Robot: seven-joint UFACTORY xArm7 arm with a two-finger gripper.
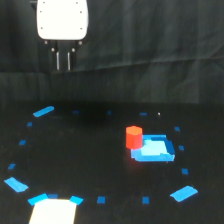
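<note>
My gripper (63,68) hangs high at the upper left of the camera view. Its two thin fingers point down with a dark gap between them and nothing held there. Well below and to the right, on the black surface, an orange-red block (133,137) stands at the left end of a small blue tray (168,157) with a pale inside. The block covers the tray's back left corner; whether it rests inside the tray or just beside it, I cannot tell. Block and gripper are far apart.
Blue tape pieces mark out the black surface, among them strips at the left (16,184) and right (184,193). A pale square object (53,212) is cut off by the bottom edge. The middle and left of the surface are otherwise bare.
</note>
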